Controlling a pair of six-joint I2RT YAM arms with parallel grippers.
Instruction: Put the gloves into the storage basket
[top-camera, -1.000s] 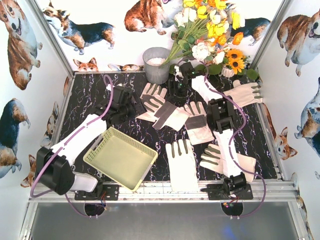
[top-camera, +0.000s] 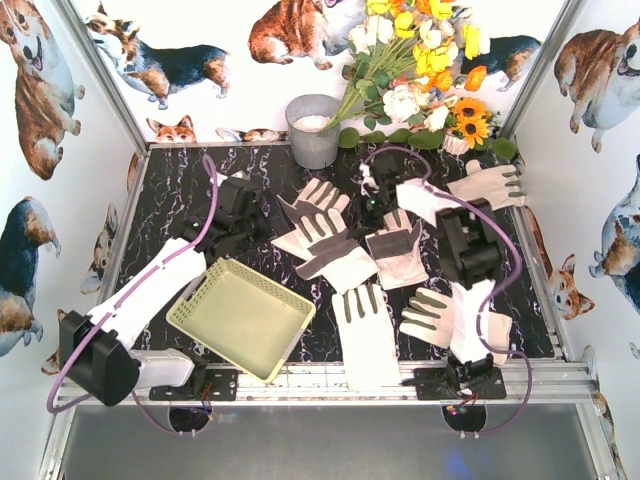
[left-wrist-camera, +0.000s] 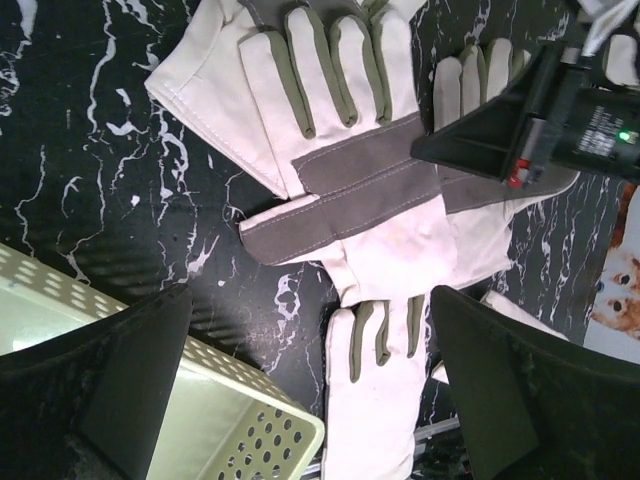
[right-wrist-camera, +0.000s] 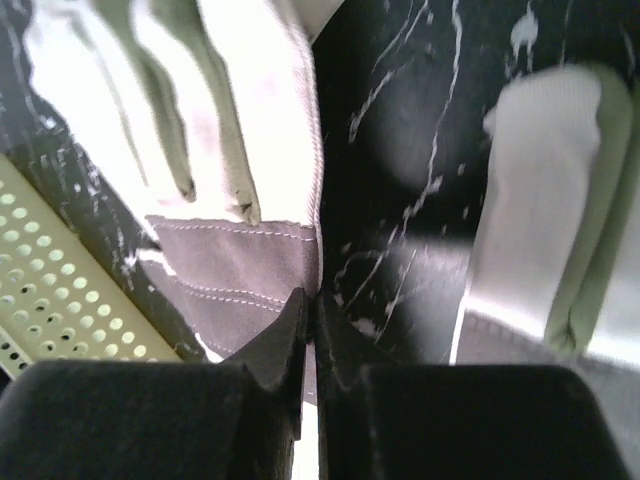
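Note:
A white glove with a grey band is pinched at its edge by my right gripper, which is shut on it. In the right wrist view its grey band runs up to the fingertips. My left gripper stands open above the table near the basket, nothing between its fingers. The pale green storage basket is empty at the left front. Another glove lies partly under the held one. More gloves lie at the middle right, at the front and at front right.
A further glove rests at the back right. A grey bucket and a large bunch of flowers stand at the back. Bare black table shows at the left, behind the basket.
The right gripper has closed on the glove's edge and come toward the front. The held glove has shifted forward with it, coming nearer the front glove. My left arm has moved slightly.

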